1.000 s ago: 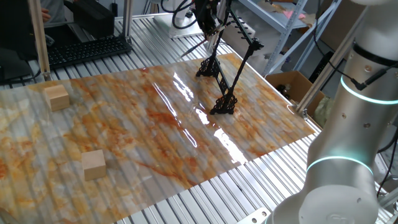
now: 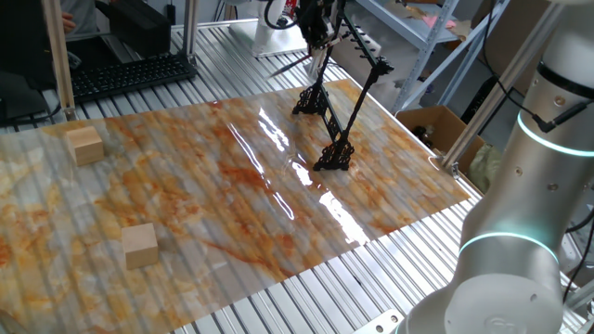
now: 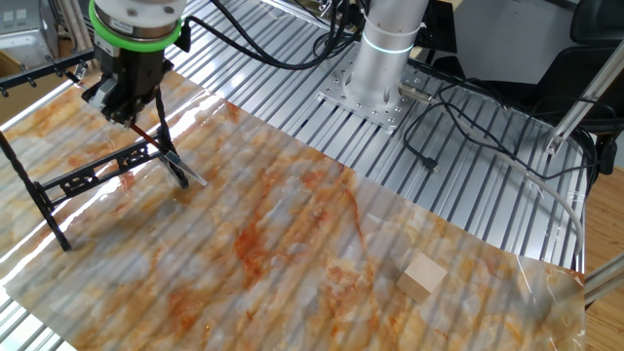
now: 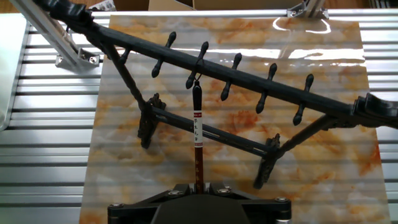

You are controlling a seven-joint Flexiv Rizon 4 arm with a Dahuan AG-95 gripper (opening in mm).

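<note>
A calligraphy brush (image 4: 198, 134) with a dark red-brown handle and a white label runs up from my gripper, which is shut on it. In the wrist view its black end, with a thin hanging loop, reaches the top bar of the black brush rack (image 4: 249, 81), near one of the pegs. Whether the loop sits on that peg I cannot tell. In exterior view 2 the gripper (image 3: 129, 115) is beside the rack (image 3: 93, 175), and the brush (image 3: 168, 151) slants down to a pale tip. Exterior view 1 also shows the slanted brush (image 2: 292, 67) beside the rack (image 2: 334, 125).
Two wooden blocks, one farther back (image 2: 85, 146) and one nearer (image 2: 140, 246), lie on the marbled sheet (image 2: 213, 186). A keyboard (image 2: 130, 79) is at the back left. The middle of the sheet is clear.
In exterior view 1 the gripper has shifted slightly right, and the brush's lower end has swung slightly left, away from the rack. The large arm link also moved a little. Rack and blocks are unmoved.
</note>
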